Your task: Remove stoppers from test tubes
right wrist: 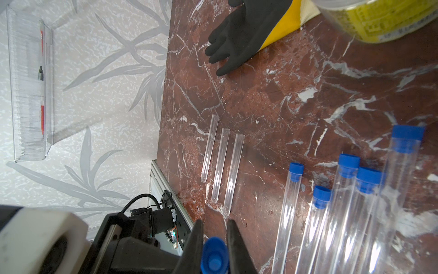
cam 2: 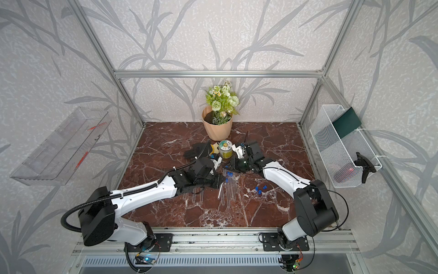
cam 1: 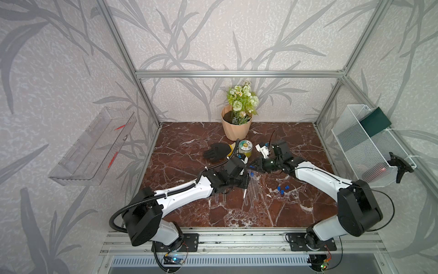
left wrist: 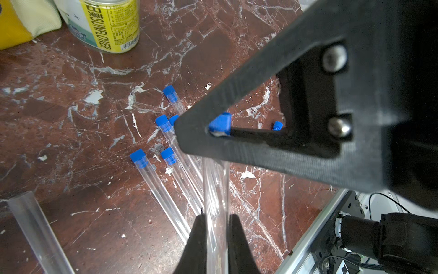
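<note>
In the left wrist view, a clear test tube (left wrist: pixel 216 196) stands between the black fingers of my left gripper, which is shut on it. My right gripper is shut on a blue stopper (right wrist: pixel 214 258). That same stopper shows through the right finger's opening in the left wrist view, just above the tube; the finger hides the join, so I cannot tell whether they are apart. Beside them lie several stoppered tubes (right wrist: pixel 287 214) with blue ends. Farther left are unstoppered tubes (right wrist: pixel 221 164).
Loose blue stoppers (cam 1: pixel 282 189) lie right of the tubes. Behind the grippers stand a can (cam 1: pixel 245 147) and a potted plant (cam 1: pixel 237 123). A black and yellow glove (right wrist: pixel 255 32) lies left of the can. The table's right side is mostly clear.
</note>
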